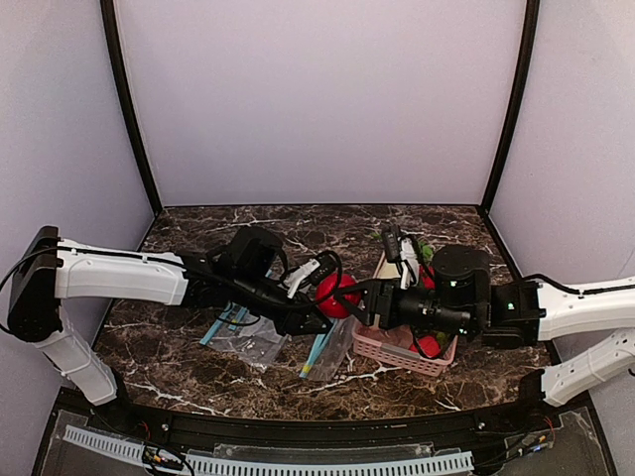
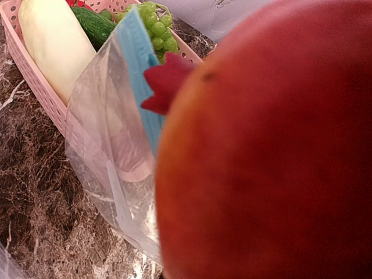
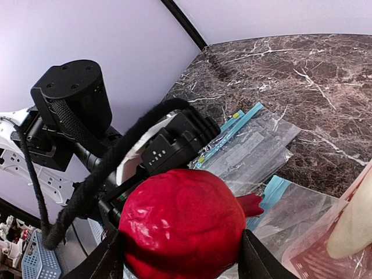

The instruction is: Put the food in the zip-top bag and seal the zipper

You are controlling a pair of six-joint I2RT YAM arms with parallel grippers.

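Observation:
A red pomegranate is held in the fingers of my right gripper, filling much of the left wrist view. My left gripper is beside it over the bags; its fingers are mostly hidden behind the fruit in the right wrist view. A clear zip bag with a blue zipper stands raised near the fruit. More flat bags with blue strips lie on the counter.
A pink basket at the right holds a pale long vegetable, cucumber, grapes and red items. The marble counter is clear at front left and back.

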